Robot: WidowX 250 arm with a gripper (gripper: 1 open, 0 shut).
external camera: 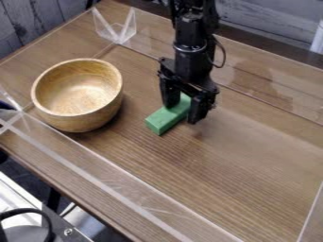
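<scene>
My black gripper (184,99) hangs from the top centre and sits low over a green rectangular block (167,119) lying on the wooden table. Its two fingers straddle the far end of the block, which they partly hide; whether they touch it I cannot tell, nor how far apart they stand exactly. The near end of the block sticks out toward the lower left.
A large tan wooden bowl (78,94) stands left of the block. The table (228,180) is clear to the right and in front. A clear plastic piece (115,28) is at the back left, near the edge.
</scene>
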